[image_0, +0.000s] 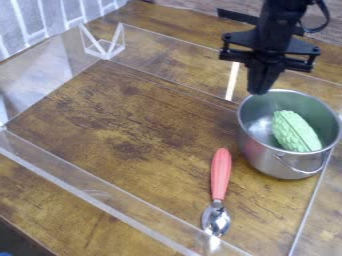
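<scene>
My gripper (262, 78) hangs at the upper right, above the rear-left rim of a steel pot (254, 140), with its tip shut and nothing visible held in it. Inside the pot lies a pale green ridged item (294, 132), resembling corn or cabbage. A spoon with a red handle (221, 175) lies on the wooden table in front and to the left of the pot, its metal bowl toward the viewer.
Clear plastic walls (80, 200) border the wooden work surface (114, 130). The middle and left of the surface are bare. A clear plastic V-shaped piece stands at the back left.
</scene>
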